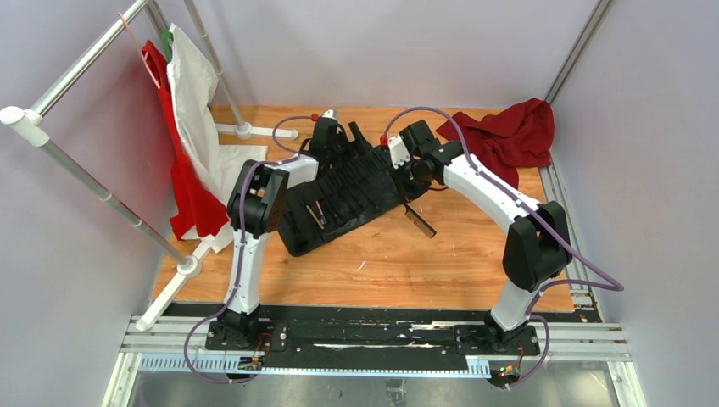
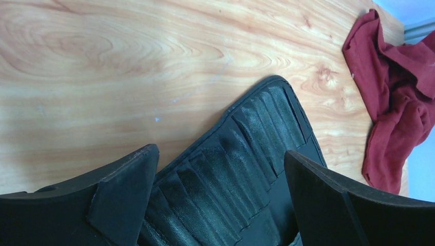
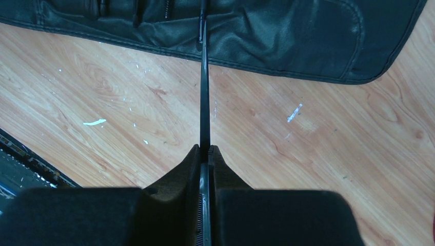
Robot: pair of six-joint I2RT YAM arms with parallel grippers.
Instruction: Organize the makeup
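Observation:
The black makeup roll [image 1: 343,197] lies unrolled diagonally on the table, its slotted pockets facing up. Shut around a dark, thin-tailed comb [image 3: 204,107] is my right gripper. The comb's narrow tail points toward a pocket slot of the roll; whether the tip is inside cannot be told. Its toothed head [image 1: 420,222] sticks out toward the front right in the top view. Over the roll's far end, my left gripper has its fingers wide apart with nothing between them. Two slim sticks [image 1: 316,217] rest in the roll's near-left part.
A dark red cloth [image 1: 509,140] is bunched at the back right. On the left stands a clothes rack [image 1: 85,64] with red and white garments. The front of the wooden table [image 1: 373,275] is clear apart from small white marks.

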